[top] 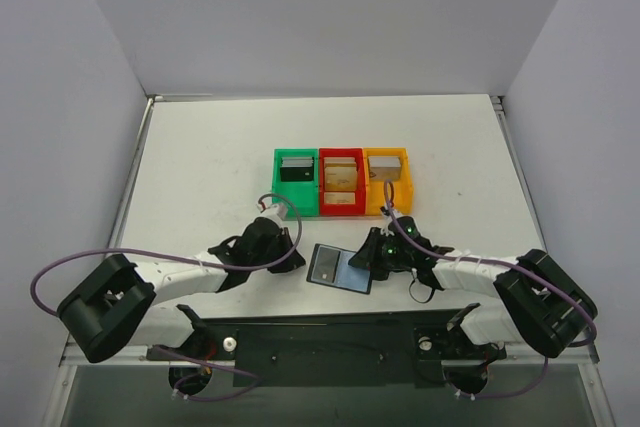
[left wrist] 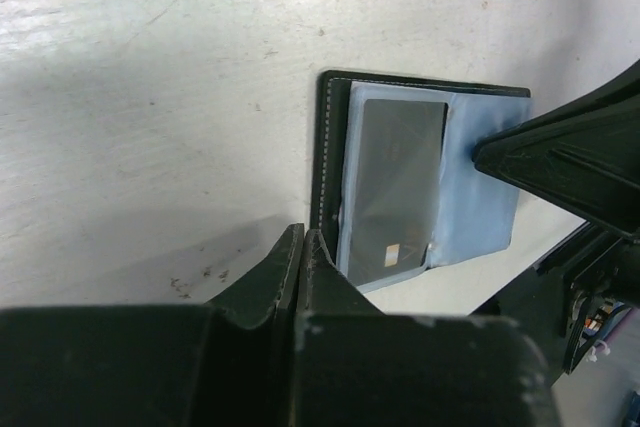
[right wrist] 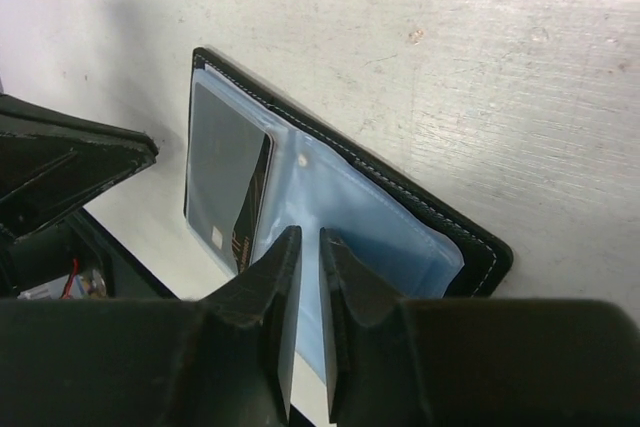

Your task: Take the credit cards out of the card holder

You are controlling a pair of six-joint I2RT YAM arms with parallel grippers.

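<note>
The card holder [top: 340,282] lies open on the table between my arms, a black cover with pale blue translucent sleeves. A grey card sits in its left sleeve; in the right wrist view the same card [right wrist: 225,162] shows a dark edge strip. The right sleeve [right wrist: 385,217] looks empty and slightly bulged. My left gripper is shut at the holder's left edge, nothing visible between its fingers. Over the right sleeve, my right gripper is part open with a narrow gap, blue sleeve showing beyond it; contact is unclear.
Green [top: 296,205], red [top: 343,210] and orange [top: 403,197] trays stand side by side behind the holder, with card stacks in them. The table's front edge lies close below the holder. Both sides of the table are clear.
</note>
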